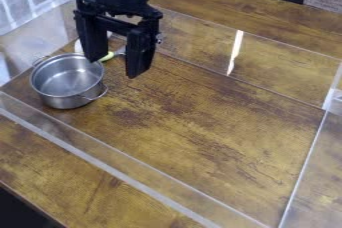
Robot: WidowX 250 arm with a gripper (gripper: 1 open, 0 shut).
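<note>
A black robot gripper (115,56) hangs over the upper left of the wooden table, its dark fingers pointing down and apart, open, with no object visible between them. Left of it a steel pot (67,80) with small handles sits on the table. Behind the arm, a pale object with some green (96,48) is mostly hidden.
The wooden table (214,142) is bare across the middle, right and front. Clear panels line the left, front and right sides. A thin white strip (235,52) shows at the back right.
</note>
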